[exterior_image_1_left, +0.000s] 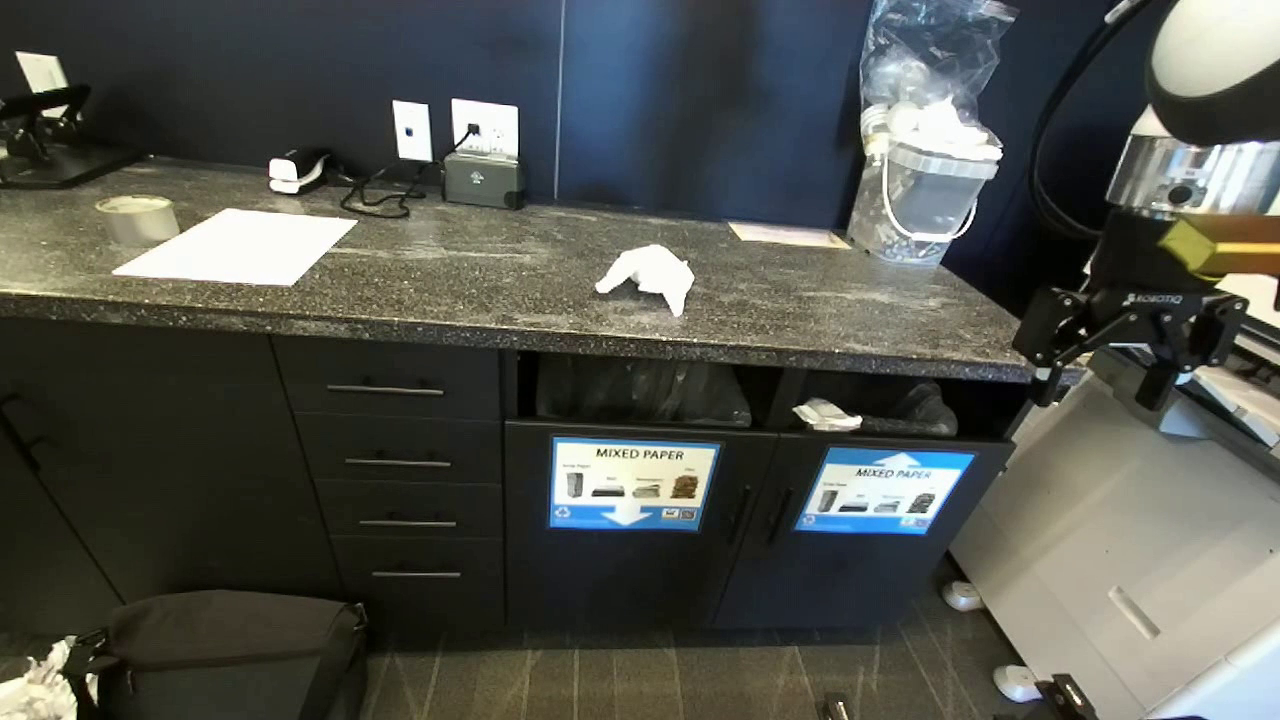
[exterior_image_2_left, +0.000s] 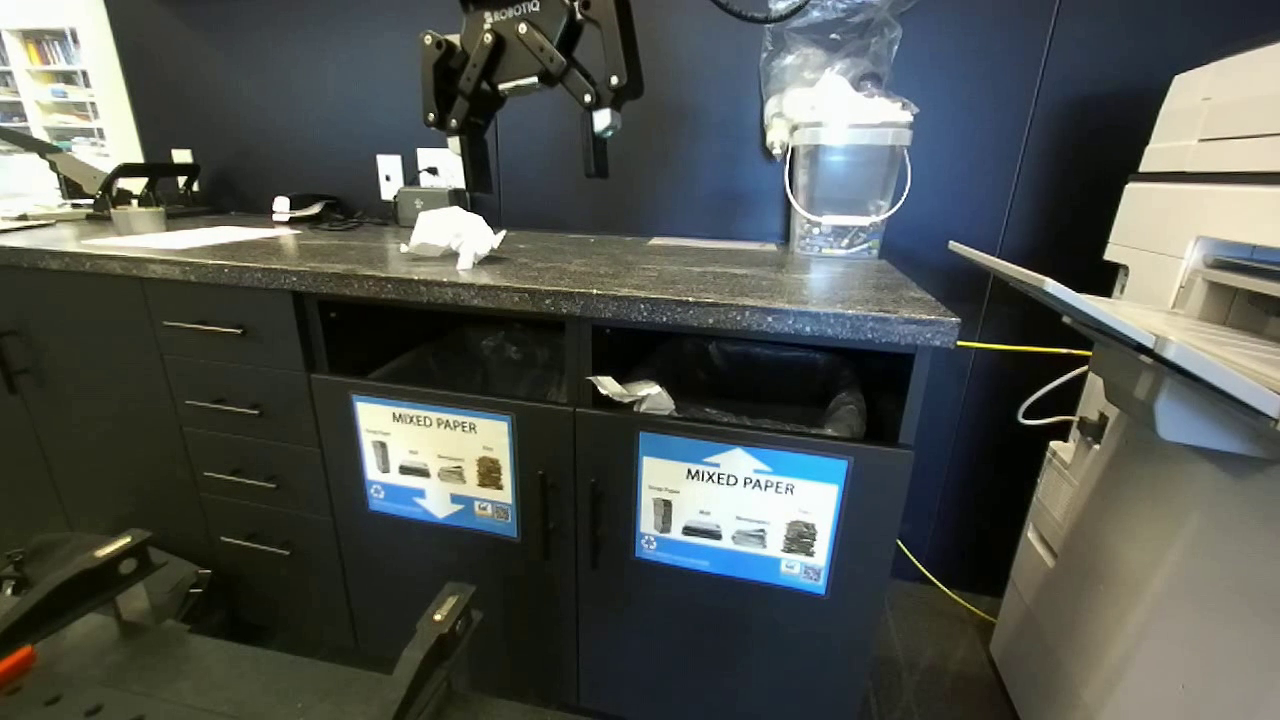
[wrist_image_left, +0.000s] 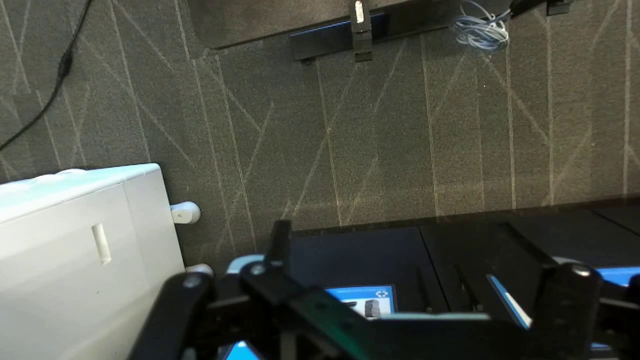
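A crumpled white paper (exterior_image_1_left: 649, 276) lies on the speckled dark counter, near its front edge; exterior view 2 shows the same crumpled paper (exterior_image_2_left: 453, 235). My gripper (exterior_image_1_left: 1098, 390) is open at the right of exterior view 1, well to the right of that paper. In exterior view 2 the gripper (exterior_image_2_left: 536, 174) hangs in the air, its fingers apart and empty. The wrist view looks down at the carpet (wrist_image_left: 372, 138) and cabinet fronts, with the dark gripper parts blurred along the bottom. A second whitish scrap (exterior_image_2_left: 633, 394) rests at the lip of the right bin opening.
A clear bucket (exterior_image_1_left: 914, 204) with a plastic bag stands at the counter's back right. Left on the counter are a white sheet (exterior_image_1_left: 240, 247), a tape roll (exterior_image_1_left: 138, 221) and a stapler (exterior_image_1_left: 298, 172). A printer (exterior_image_2_left: 1116, 480) stands right of the cabinet. The counter's right half is mostly clear.
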